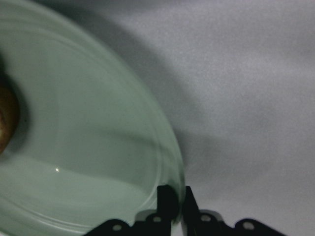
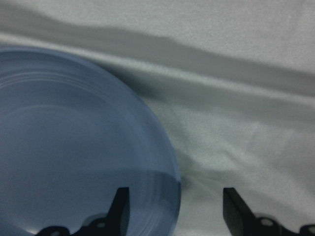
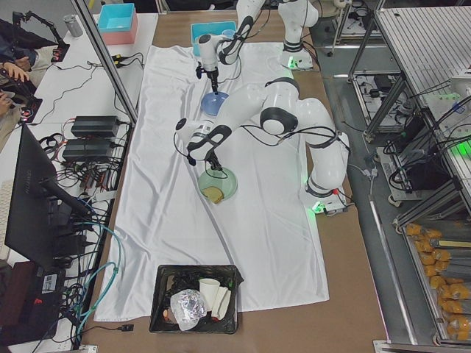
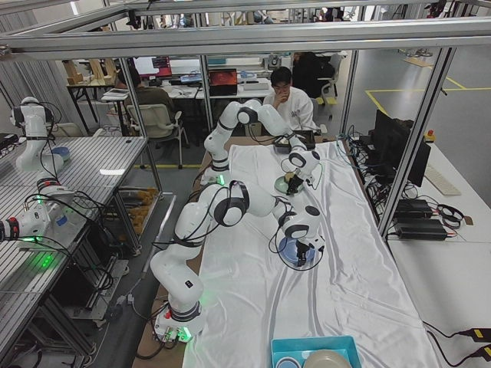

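A green plate (image 3: 225, 187) with a yellowish-brown item (image 3: 213, 195) on it lies on the white cloth. My left gripper is at the plate's rim, shut on it with a finger either side, as the left wrist view shows. My right gripper stands open above the edge of a blue plate (image 2: 83, 132), one finger over the plate and the other over the cloth.
A black crate (image 3: 157, 312) of mixed items stands at the near end in the camera left view. A turquoise bin (image 4: 280, 353) stands at the opposite end. The cloth beside both plates is clear.
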